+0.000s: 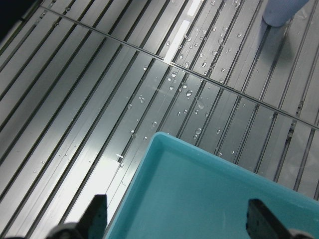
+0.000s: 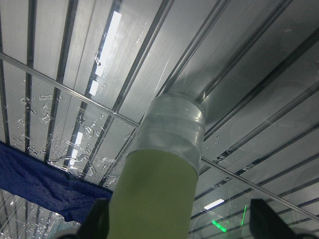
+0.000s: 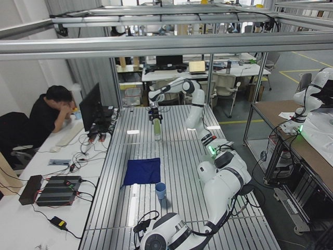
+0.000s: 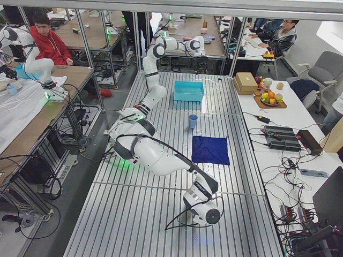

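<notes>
A green bottle with a clear end [image 3: 157, 130] stands upright on the slatted metal table. My right gripper [image 3: 155, 117] is just over it; in the right wrist view the bottle [image 2: 152, 194] lies between the open fingers. My left gripper is open above a teal bin [image 4: 187, 92], whose floor and rim show in the left wrist view, with nothing seen between its fingers. A blue cup [image 4: 192, 121] stands near the bin, and a navy cloth [image 3: 143, 171] lies flat beside the cup.
Water drops are scattered on the table [image 1: 89, 124]. A side desk [image 3: 67, 219] with monitor, cables and a seated person lines one edge. The table around the bottle is otherwise clear.
</notes>
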